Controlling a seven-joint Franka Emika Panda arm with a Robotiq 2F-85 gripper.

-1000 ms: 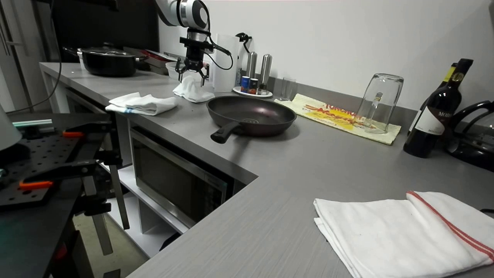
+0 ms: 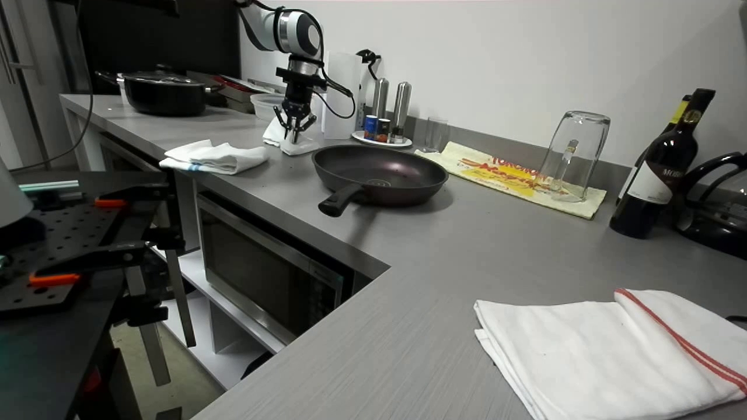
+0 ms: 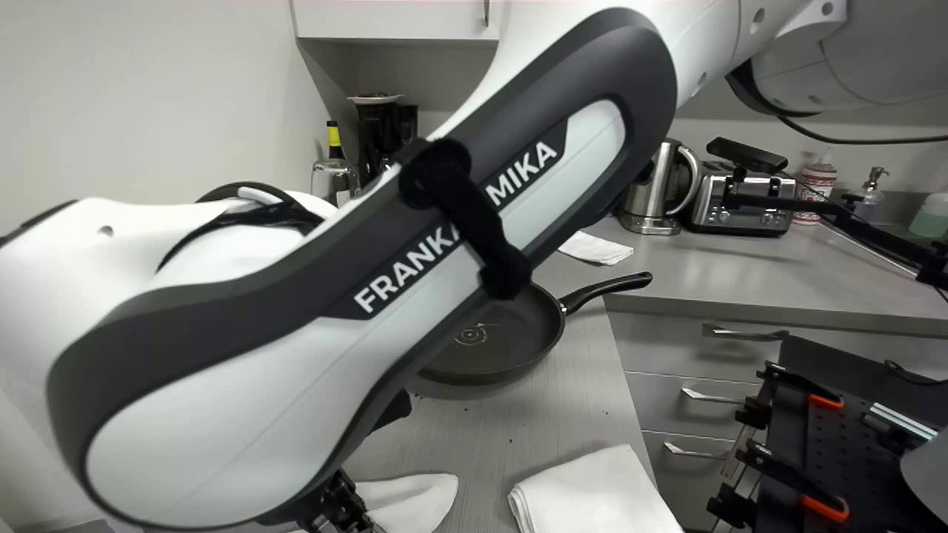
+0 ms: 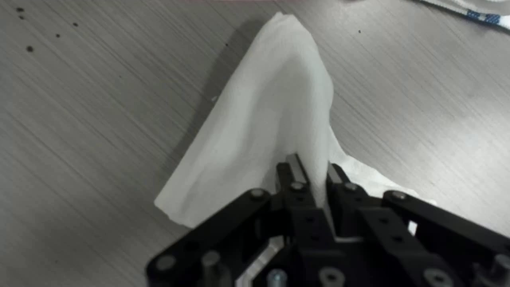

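A thin white cloth or paper sheet [image 4: 267, 110] lies on the grey counter, its middle bunched up into a raised fold. My gripper is shut on that fold, with the white material pinched between its two fingers. In exterior view 1 the gripper [image 2: 294, 133] points down at the counter, and the white sheet [image 2: 299, 144] spreads out around its fingertips. Exterior view 2 has part of the sheet [image 3: 415, 506] showing at the bottom, where my arm covers much of the scene.
Beside the sheet lies a folded white towel [image 2: 217, 158]. A black frying pan [image 2: 381, 175] stands nearby, handle towards the counter's edge. Behind are a paper towel roll [image 2: 341, 94] and a plate with shakers [image 2: 381, 140]. A black pot [image 2: 164, 94] sits farther left.
My gripper was open above the crumpled sheet a second ago. It has come down and shut on it, and the sheet's raised peak now sits between the fingers.
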